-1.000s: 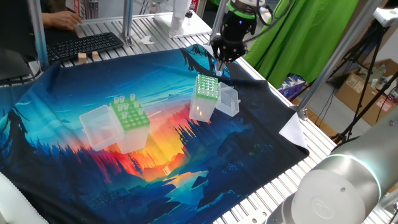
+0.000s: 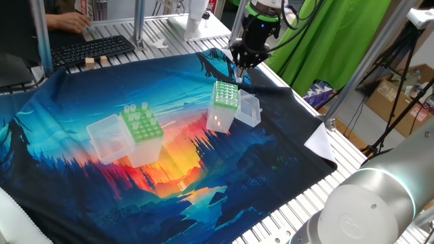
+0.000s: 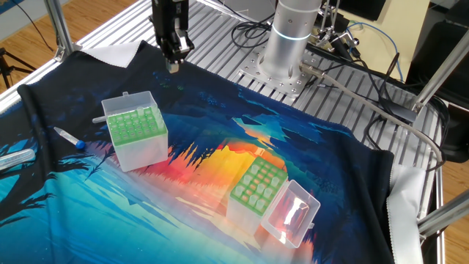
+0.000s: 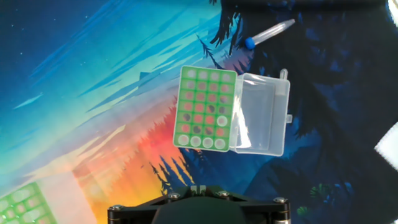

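My gripper is at the bottom edge of the wrist view, its fingertips close together and nothing seen between them. In the second exterior view the gripper hangs beyond one clear box with a green rack, apart from it. That green rack fills the middle of the wrist view, its clear lid open to the right. A second green-topped box has several pale pieces standing in its rack and an open lid. A clear tube with a blue cap lies on the cloth.
A white marker-like object lies near the cloth's side. The dark patterned cloth has free room around both boxes. A keyboard and two small wooden blocks are at the far side.
The gripper stays in nearly the same place at the back of the first exterior view. Both boxes and their lids are unmoved.
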